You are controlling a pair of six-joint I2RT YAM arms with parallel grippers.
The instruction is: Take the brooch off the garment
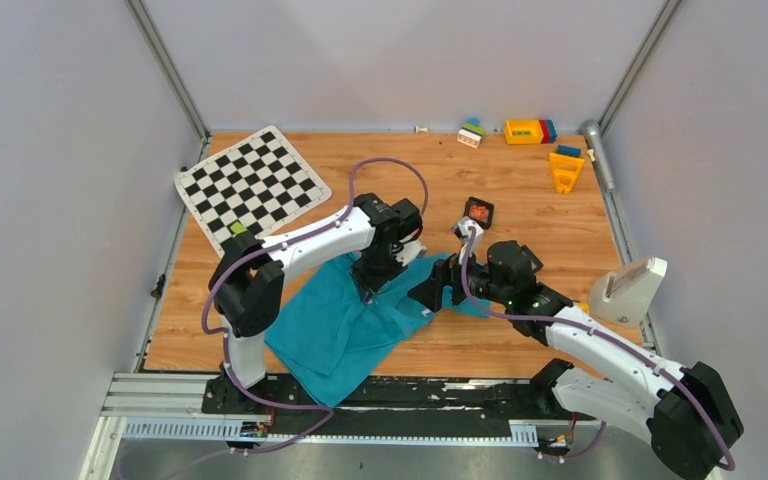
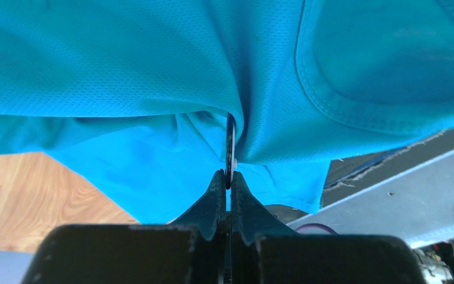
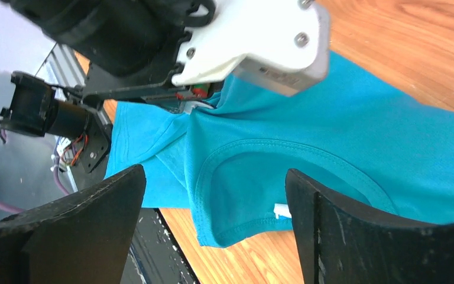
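Observation:
A teal garment lies in folds on the table, its rounded neckline and white label visible in the right wrist view. Above its middle, my left gripper points down with its fingertips together. A thin dark piece with a pale edge, apparently the brooch seen edge-on, runs from between those tips to a garment fold; whether it is still fastened cannot be told. My right gripper is open over the neckline, with its fingers wide apart and no cloth pinched between them.
The two grippers are close together. A checkerboard lies at the back left and a small dark framed item behind the right gripper. Toy bricks stand along the back right; a white box sits at the right edge.

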